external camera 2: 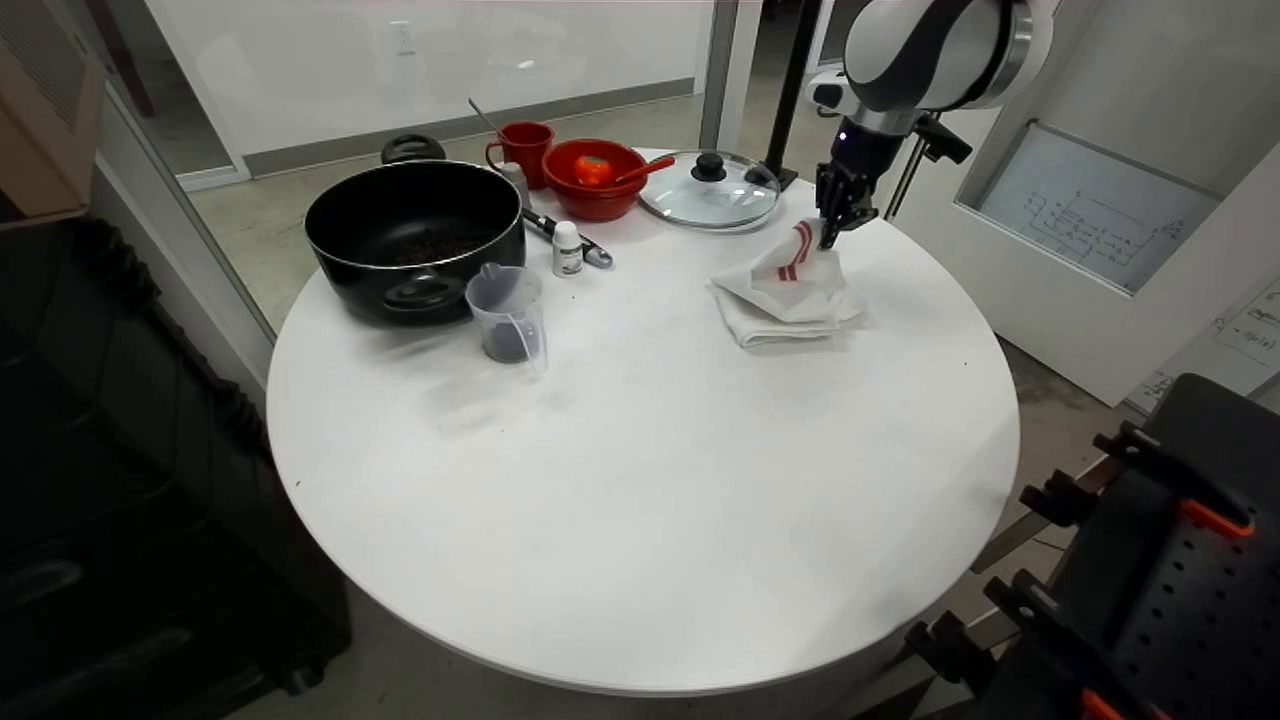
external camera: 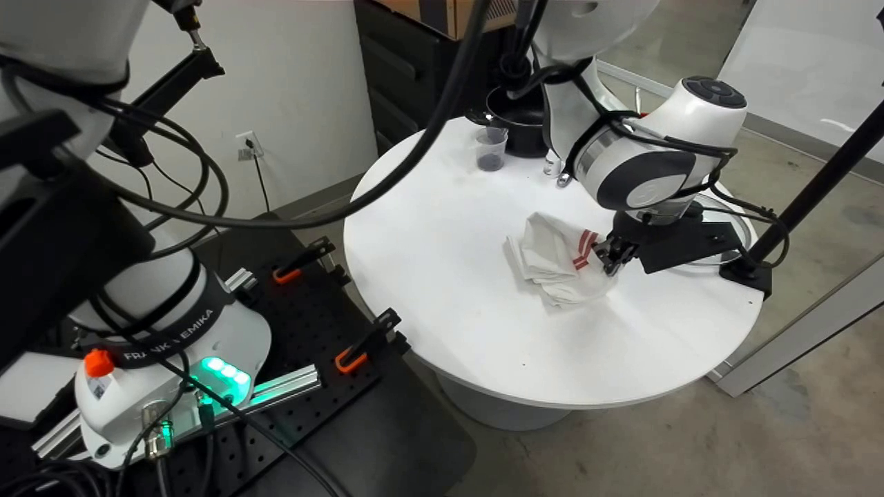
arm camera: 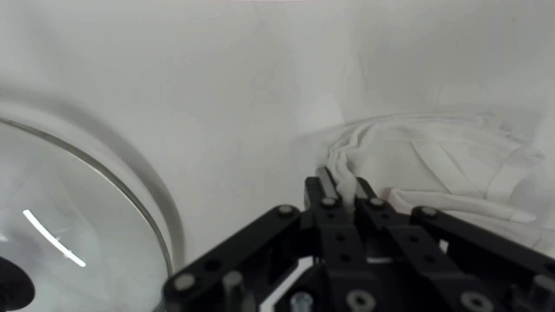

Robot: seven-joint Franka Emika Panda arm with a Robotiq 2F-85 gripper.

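A white cloth with red stripes (external camera: 553, 266) lies folded and rumpled on the round white table (external camera 2: 624, 504). One end of it is lifted, and my gripper (external camera: 611, 255) is shut on that end. From the opposite side, the raised striped part of the cloth (external camera 2: 786, 282) slopes up to the gripper (external camera 2: 830, 228), while the rest sits on the table top. In the wrist view, a bunched white edge of the cloth (arm camera: 347, 182) is pinched between the fingertips, and the cloth's body spreads off to the right.
A glass lid (external camera 2: 710, 192) lies close by the gripper. Farther along stand red bowls (external camera 2: 594, 186), a red mug (external camera 2: 524, 150), a small white bottle (external camera 2: 567, 248), a black pot (external camera 2: 414, 240) and a clear measuring cup (external camera 2: 506, 314). The table's middle and near side are bare.
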